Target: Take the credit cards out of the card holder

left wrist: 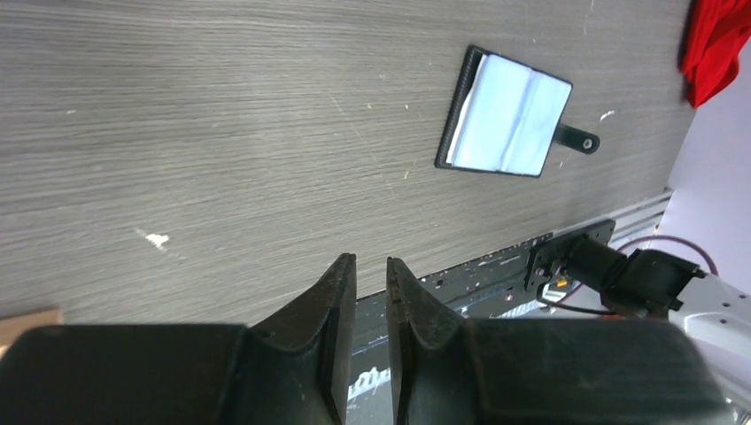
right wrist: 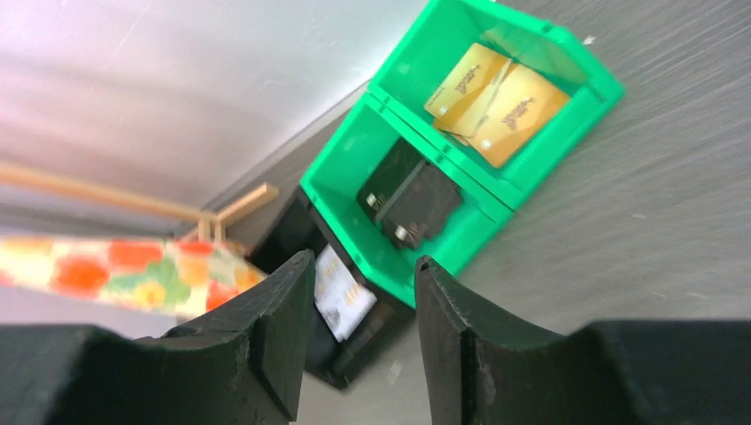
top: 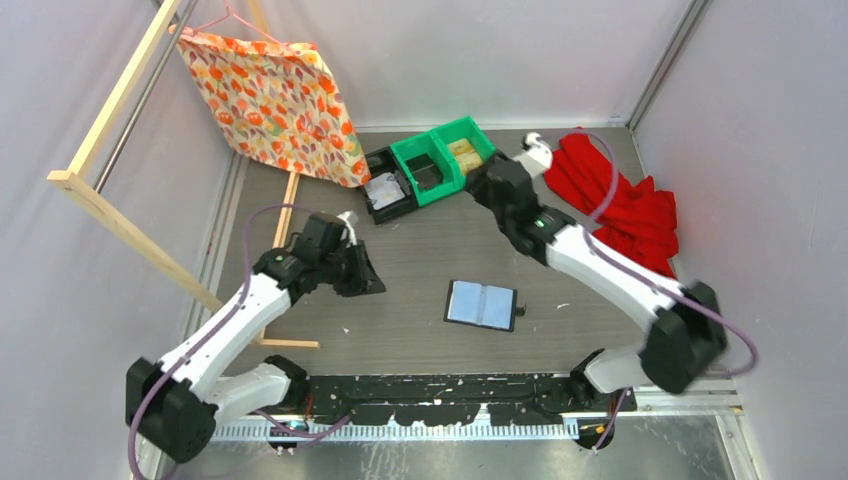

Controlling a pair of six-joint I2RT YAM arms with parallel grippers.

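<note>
The open card holder (top: 480,303) lies on the table, a dark cover with pale blue sleeves and a tab at its right; it also shows in the left wrist view (left wrist: 505,115). My left gripper (top: 363,285) hangs left of the holder, its fingers a small gap apart with nothing seen between them. My right gripper is open above the front of the bins, well behind the holder, with nothing held.
Green bins (right wrist: 580,119) hold yellow and dark cards; a black bin (right wrist: 367,345) adjoins them. A red cloth (top: 620,230) lies right. A patterned cloth (top: 265,100) hangs on a wooden rack. The middle table is clear but for the card holder.
</note>
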